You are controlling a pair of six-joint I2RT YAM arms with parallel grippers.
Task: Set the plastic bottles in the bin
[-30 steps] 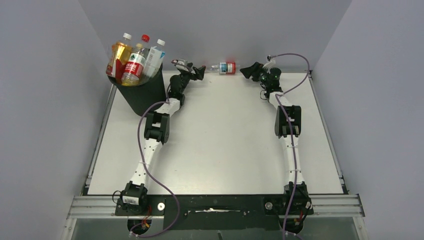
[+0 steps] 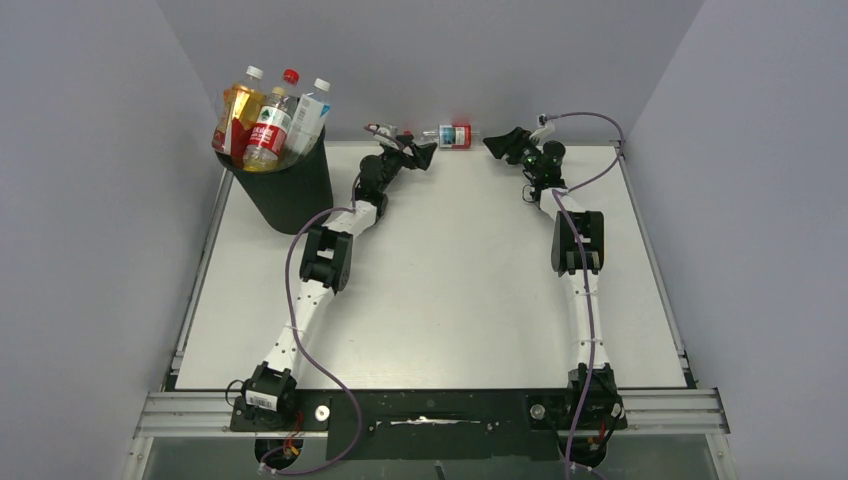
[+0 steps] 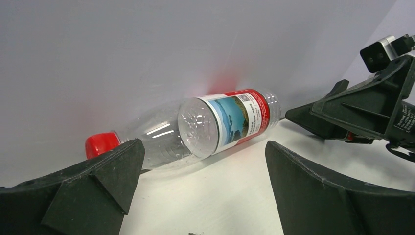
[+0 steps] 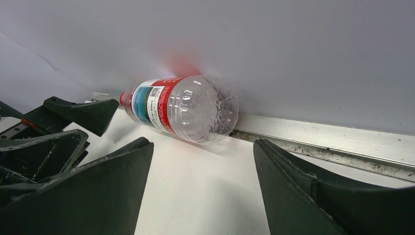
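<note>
A clear plastic bottle [image 2: 454,136] with a red cap and red-and-white label lies on its side along the back wall, between the two grippers. My left gripper [image 2: 418,152] is at its cap end; in the left wrist view its fingers stand apart below the bottle [image 3: 240,117], nothing held. My right gripper [image 2: 500,142] is at the bottle's base end, fingers apart and empty, the bottle [image 4: 195,107] just beyond them in the right wrist view. The black bin [image 2: 275,200] at the upper left holds several upright bottles.
The white table [image 2: 450,290] is clear across the middle and front. Grey walls stand at the back and both sides, with a metal rail [image 4: 342,142] along the back edge behind the bottle.
My left gripper has moved right, away from the bin and closer to the lying bottle's cap end. The right gripper has shifted very slightly right and toward the front.
</note>
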